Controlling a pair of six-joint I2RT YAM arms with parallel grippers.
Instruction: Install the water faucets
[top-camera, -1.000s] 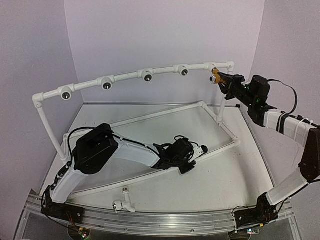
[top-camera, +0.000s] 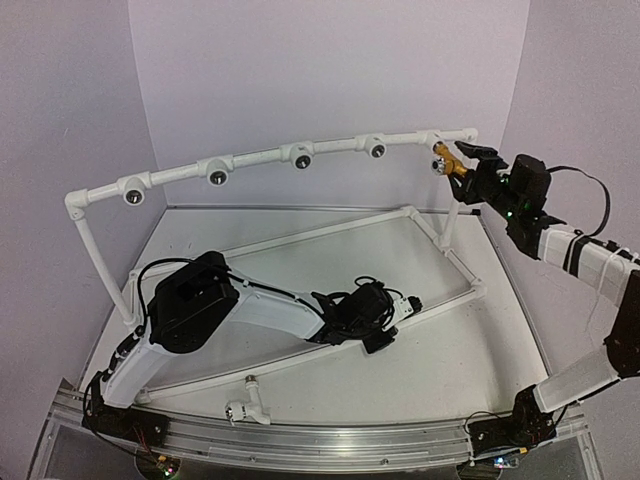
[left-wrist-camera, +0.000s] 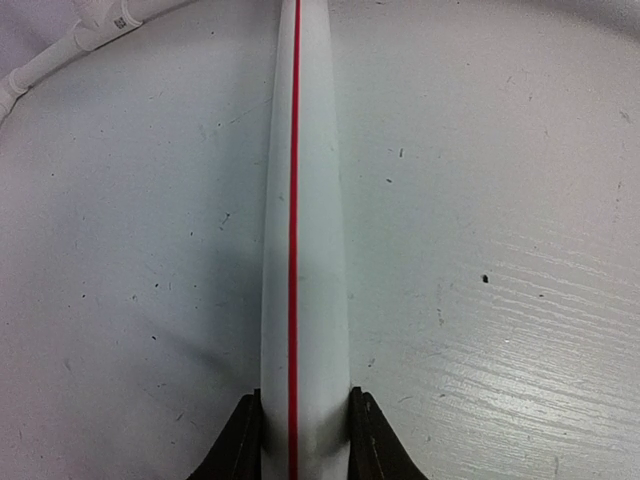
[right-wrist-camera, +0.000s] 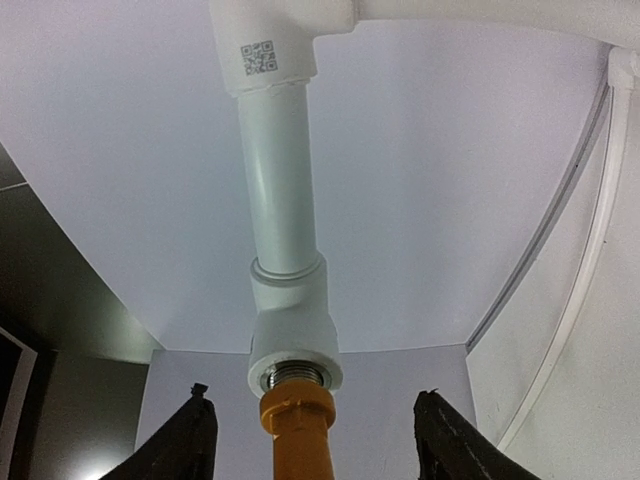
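Observation:
An orange faucet (top-camera: 449, 160) (right-wrist-camera: 300, 440) sits at the rightmost tee (right-wrist-camera: 290, 335) on the raised white pipe, with silver thread showing where it meets the socket. My right gripper (top-camera: 463, 170) is open around the faucet, its fingers apart from it on both sides in the right wrist view. Low on the frame, my left gripper (top-camera: 390, 322) is shut on the front bottom pipe (left-wrist-camera: 315, 250), which has a red stripe. Four other tees with open threaded sockets (top-camera: 302, 155) line the top pipe.
A loose white fitting (top-camera: 250, 410) lies near the front rail. The white board (top-camera: 480, 370) is clear at the front right. My left arm lies across the lower frame; walls surround the rig.
My right gripper, the faucet end and the top pipe have shifted slightly to the right and down in the top view. The left arm is nearly still.

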